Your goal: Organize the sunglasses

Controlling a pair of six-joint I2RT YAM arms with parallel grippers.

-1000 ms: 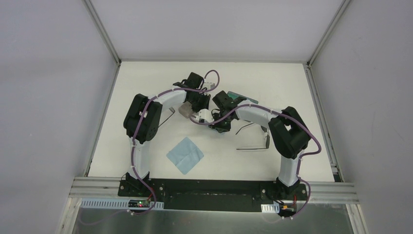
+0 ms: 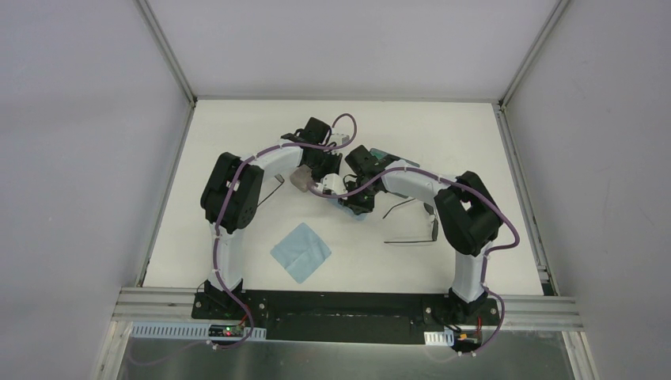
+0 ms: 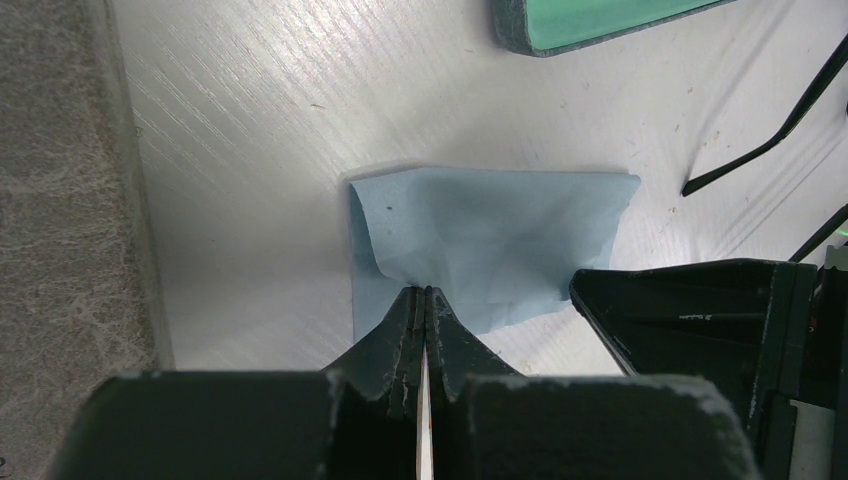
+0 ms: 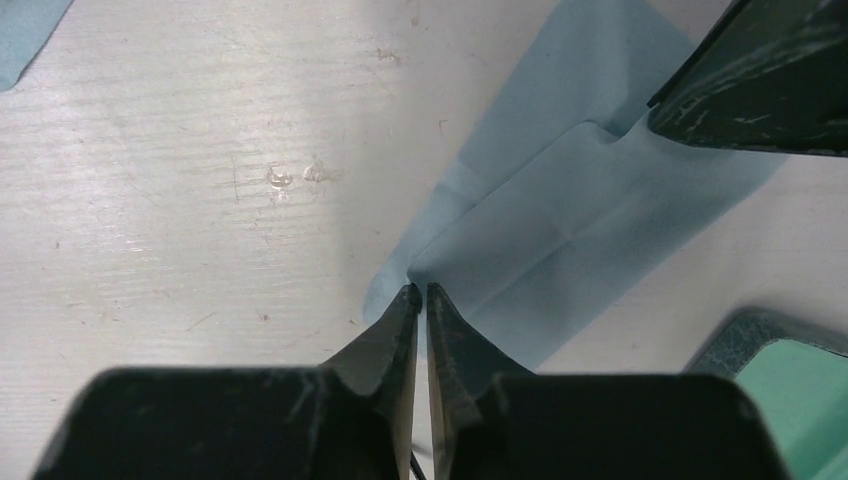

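A blue-grey cloth (image 3: 480,230) lies folded over on the table, its flap slightly askew from the layer beneath. At one end, my left gripper is shut with its tips at the flap's edge; whether any cloth is pinched there cannot be seen. The right gripper stands slightly open at the other end, a narrow gap between its tips at the flap's corner. Sunglasses (image 2: 434,228) with legs spread rest to the right in the top view. The left arm partly covers another pair (image 2: 278,180).
Beyond the right arm is a green-lined case (image 2: 411,162). A greyish-brown case (image 2: 301,179) sits beside the left gripper. A second blue cloth (image 2: 301,252) lies flat near the front. Both grippers are close together; the front right table is clear.
The right gripper has shifted very slightly, and more of the cloth shows in front of it than a second ago. My left arm has stayed still.
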